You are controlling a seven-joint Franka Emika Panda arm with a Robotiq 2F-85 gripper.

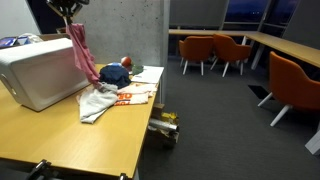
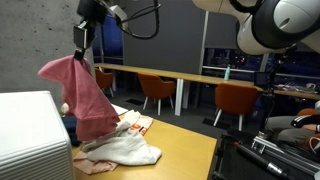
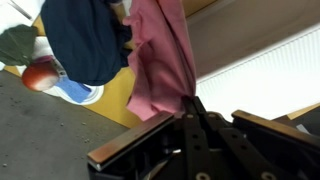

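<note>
A pink cloth hangs from my gripper, which is shut on its upper end. In exterior view 1 the pink cloth dangles beside the white box, its lower end close to the cloths on the table. The wrist view shows the pink cloth running up to my fingertips. Below lie a crumpled white cloth, a flat orange-and-white patterned cloth and a dark blue cloth.
A large white box stands at the table's left. A red round item and something green and leafy sit beside the dark cloth. The near part of the wooden table is clear. Orange chairs stand beyond.
</note>
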